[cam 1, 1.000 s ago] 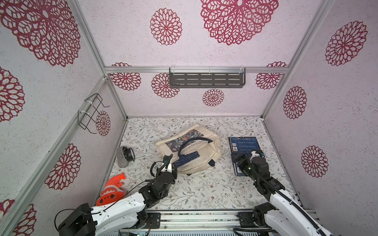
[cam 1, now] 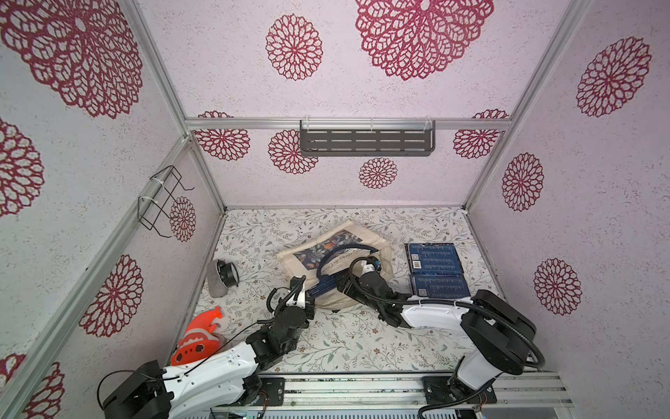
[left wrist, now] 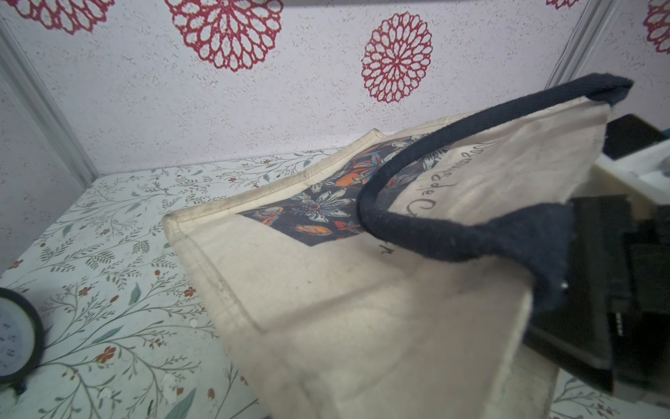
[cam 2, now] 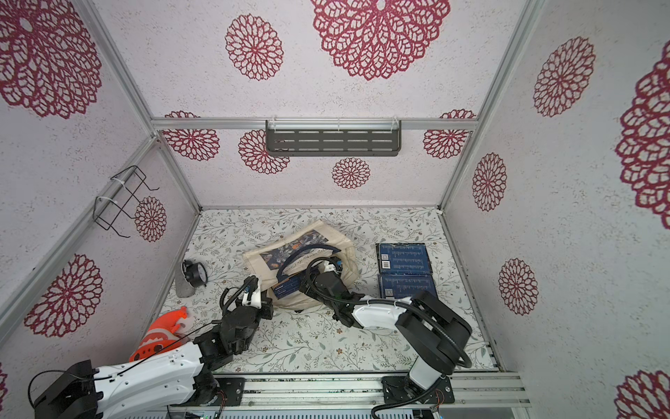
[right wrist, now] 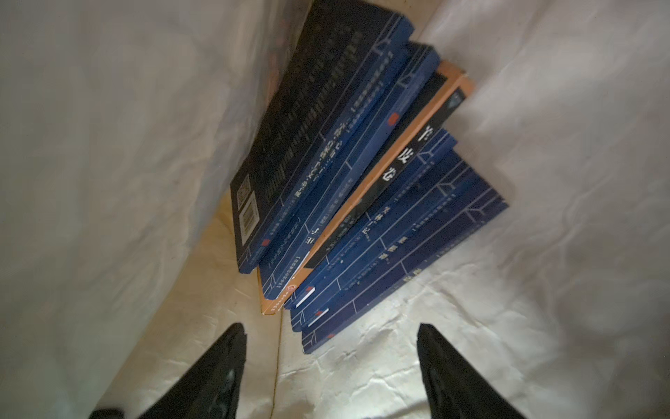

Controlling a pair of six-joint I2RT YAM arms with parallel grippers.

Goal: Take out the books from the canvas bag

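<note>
The cream canvas bag (cam 1: 359,301) with a navy handle (left wrist: 418,234) lies in the table's middle, mouth towards the front. Inside it, several books (right wrist: 363,181) lean together in the right wrist view, mostly blue spines and one orange-and-black. My right gripper is within the bag mouth, fingers apart and nothing between them, short of the spines. At the bag's front left edge my left gripper (cam 1: 303,296) is shut; the canvas narrows towards it in the left wrist view and hides its fingertips. Two blue book stacks or books (cam 1: 434,258) lie right of the bag.
A grey-and-black clock (cam 1: 226,272) and an orange toy-like item (cam 1: 199,337) sit on the left. A wire rack (cam 1: 164,199) hangs on the left wall. Table behind the bag is clear.
My right gripper has moved left from the blue books on the right into the bag mouth, leaving those books uncovered. The left arm and the bag's position look unchanged.
</note>
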